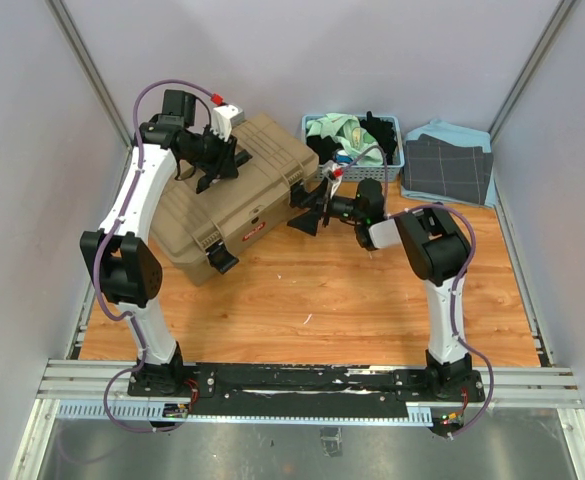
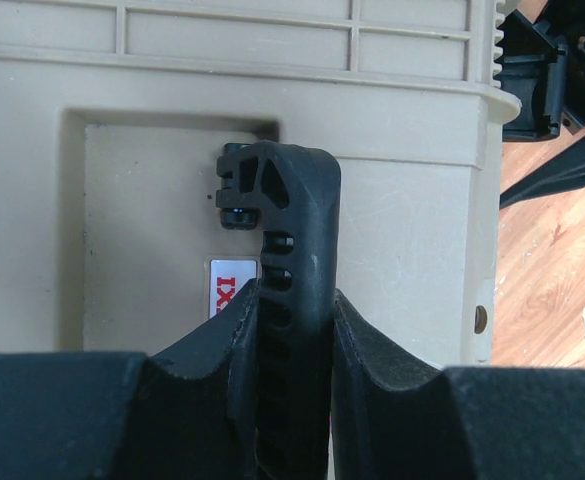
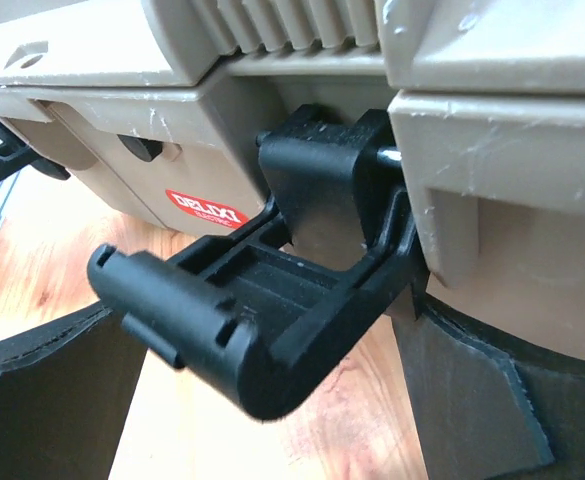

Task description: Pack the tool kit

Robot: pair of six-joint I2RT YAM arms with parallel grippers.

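Note:
A closed tan tool case (image 1: 247, 185) lies angled at the left of the table. Its black handle (image 2: 297, 250) rises from a lid recess, with my left gripper shut on it, one finger against each side. On the front face, the left latch (image 1: 221, 258) and right latch (image 1: 299, 192) stick out unfastened. Around the right latch (image 3: 272, 270), my right gripper (image 1: 313, 205) stands open; in its wrist view one finger (image 3: 62, 400) is at each side of the latch. The inside of the case is hidden.
Behind the right gripper is a blue basket (image 1: 395, 160) full of cloths. Folded cloths (image 1: 447, 165) lie at the back right. Bare wooden table (image 1: 322, 310) stretches across the front and middle.

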